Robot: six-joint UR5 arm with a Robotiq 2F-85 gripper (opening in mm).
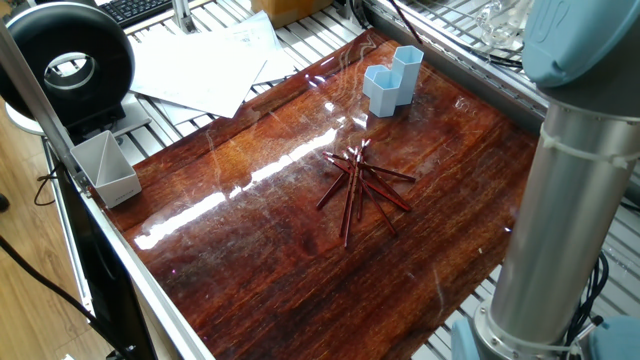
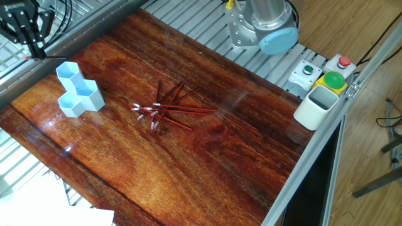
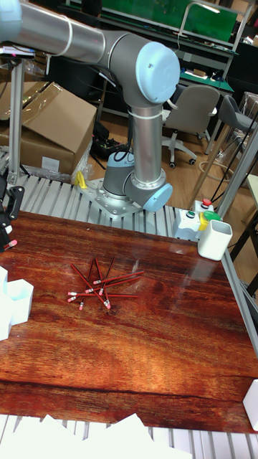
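Several dark red pencils (image 1: 362,190) with pale ends lie crossed in a loose pile on the brown wood-look board. A light blue holder of three joined hexagonal cups (image 2: 80,93) stands upright near one board edge, apart from the pile. In exterior view 2, my black gripper (image 2: 38,55) is at the top left, above and beyond the holder, pointing down. It is shut on a thin pencil (image 2: 54,57), held roughly level across the fingertips. The gripper is cut off at the left edge of exterior view 3 and out of exterior view 1, where a thin reddish stick (image 1: 407,23) shows at the top.
A white open cup (image 2: 316,108) stands at a board corner, beside a green-and-yellow button (image 2: 333,80) and a red one. Another white box (image 1: 107,172) sits at the board's left edge in exterior view 1. Papers (image 1: 200,75) lie off the board. Much of the board is bare.
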